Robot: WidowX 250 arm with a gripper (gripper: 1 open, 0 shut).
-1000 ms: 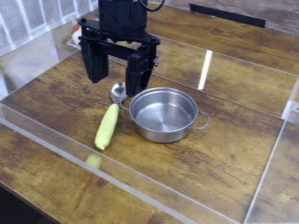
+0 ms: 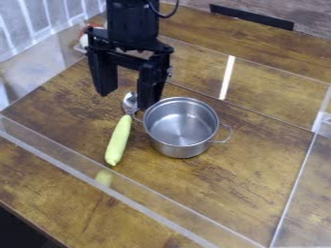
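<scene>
My black gripper (image 2: 127,82) hangs in the upper middle of the camera view, open, above and left of a steel pot (image 2: 181,136) with wire handles. A long pale yellow-green object (image 2: 118,139), like a corn cob or vegetable, lies on the wooden table (image 2: 77,194) left of the pot. A small silver object (image 2: 130,102), perhaps a spoon, lies just behind it, partly hidden by the gripper.
A small white and reddish object (image 2: 85,35) sits at the back left, partly behind the arm. The right and front of the table are clear. Pale edges border the work area.
The gripper has shifted slightly since a second ago. The pot and the yellow-green object have not moved.
</scene>
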